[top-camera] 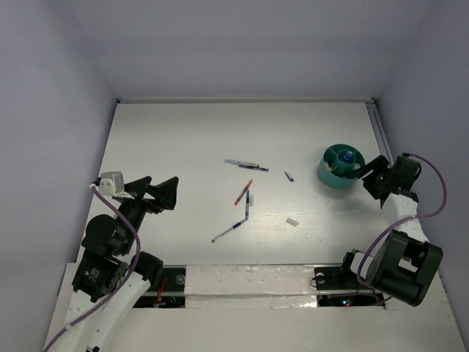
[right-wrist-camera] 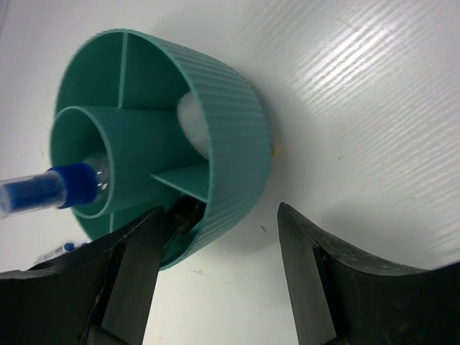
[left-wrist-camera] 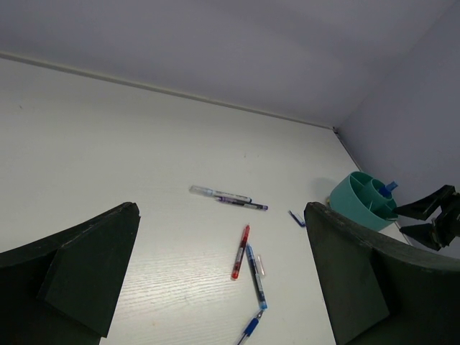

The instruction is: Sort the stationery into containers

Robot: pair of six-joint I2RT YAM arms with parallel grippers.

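Observation:
A teal divided container [top-camera: 330, 176] holds a blue-capped item [right-wrist-camera: 72, 185] and other contents. My right gripper is at its right side, part open, with fingers near its wall. Pens lie loose mid-table: clear and dark pens [top-camera: 245, 166], a red pen [top-camera: 243, 192], blue pens [top-camera: 248, 205], a clear small piece [left-wrist-camera: 261, 266] and a short blue item [top-camera: 289, 176]. My left gripper is open at the table's left edge, empty.
A small grey piece [top-camera: 292, 221] lies front right of the pens. Walls enclose the table at back and sides. The back and left of the table are clear.

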